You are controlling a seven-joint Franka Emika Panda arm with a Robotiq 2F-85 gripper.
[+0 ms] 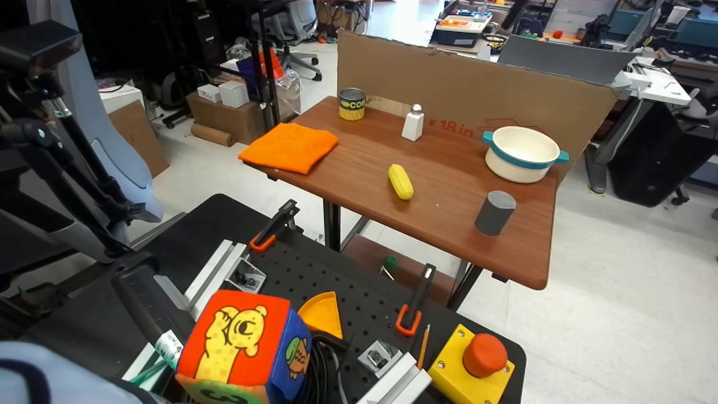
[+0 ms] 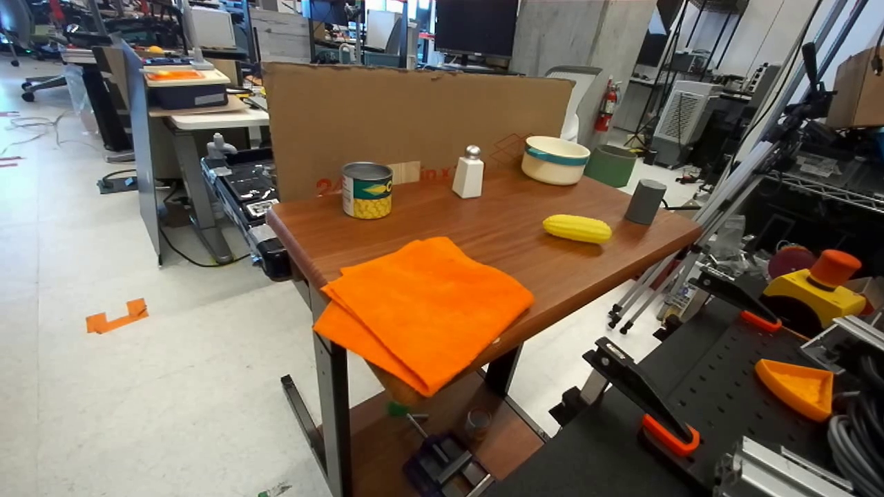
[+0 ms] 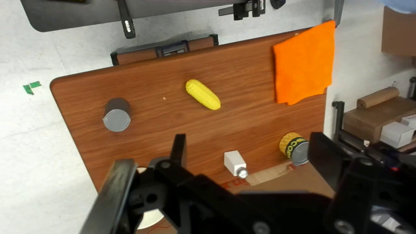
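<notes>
On the wooden table [image 1: 444, 178] lies a yellow corn cob [image 1: 400, 182], roughly mid-table. A folded orange cloth [image 1: 289, 147] covers the table's left end. The corn can [image 1: 351, 104] and a white shaker [image 1: 413, 124] stand along the back, near the cardboard. Toward the right end are a cream pot with teal handles [image 1: 518, 157] and a grey cylinder [image 1: 495, 212]. My gripper looks down on the table from above, its fingers wide apart and empty. In the wrist view the gripper's body hides most of the pot [image 3: 150, 218].
A cardboard sheet [image 2: 414, 108] walls off the table's back edge. In front is a black perforated bench [image 1: 336, 269] carrying clamps, a soft picture cube [image 1: 235, 333] and a yellow box with a red button [image 1: 474, 367]. Bare tabletop surrounds the corn.
</notes>
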